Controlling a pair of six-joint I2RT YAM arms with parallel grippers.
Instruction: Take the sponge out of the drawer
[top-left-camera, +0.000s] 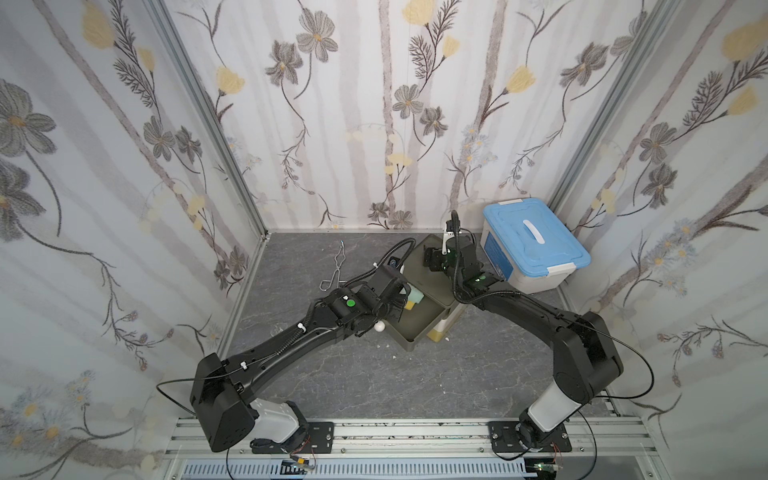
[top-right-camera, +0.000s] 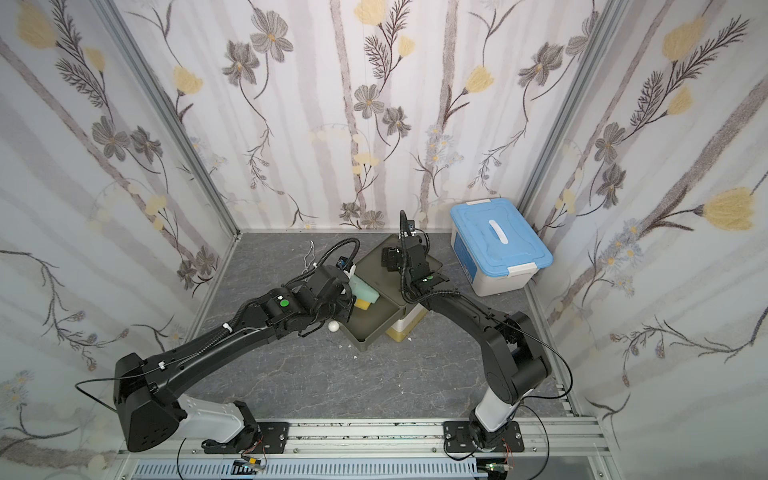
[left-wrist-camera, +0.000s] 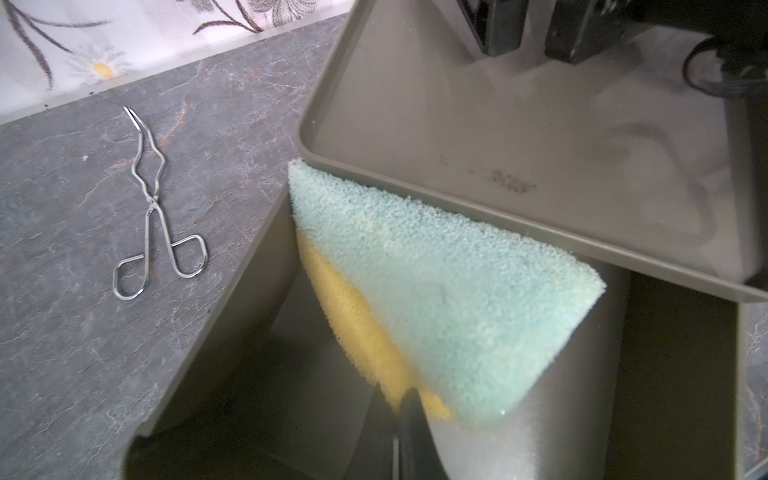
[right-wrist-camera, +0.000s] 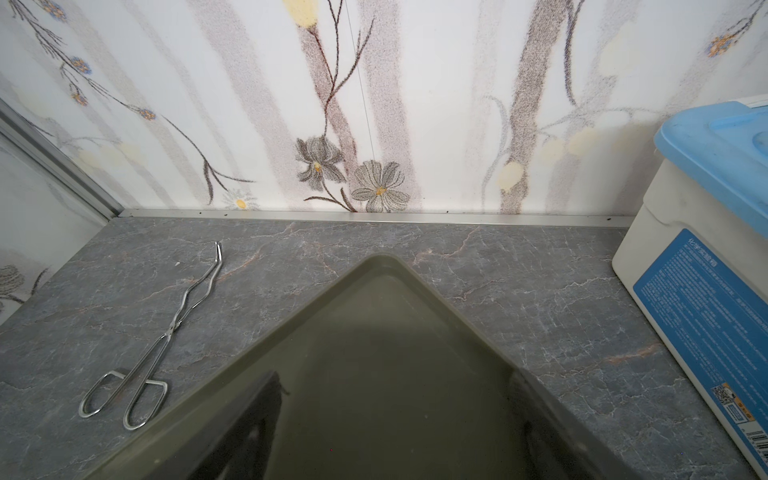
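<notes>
The sponge (left-wrist-camera: 456, 296), pale green with a yellow layer (left-wrist-camera: 344, 312), sits tilted in the pulled-out drawer (left-wrist-camera: 216, 352), its upper edge against the cabinet top's rim. In the left wrist view, the tips of my left gripper are shut at the sponge's lower yellow end; whether they touch it cannot be told. From above, that gripper's arm covers the drawer's left side, with part of the sponge (top-right-camera: 364, 292) showing. Over the grey-brown cabinet top (right-wrist-camera: 384, 360), my right gripper stands with its fingers (right-wrist-camera: 268, 400) apart and nothing between them.
Metal tongs (top-left-camera: 336, 268) lie on the floor toward the back left. A blue-lidded box (top-left-camera: 532, 236) stands at the back right. One small white knob sits on the drawer's front panel. The front floor is clear.
</notes>
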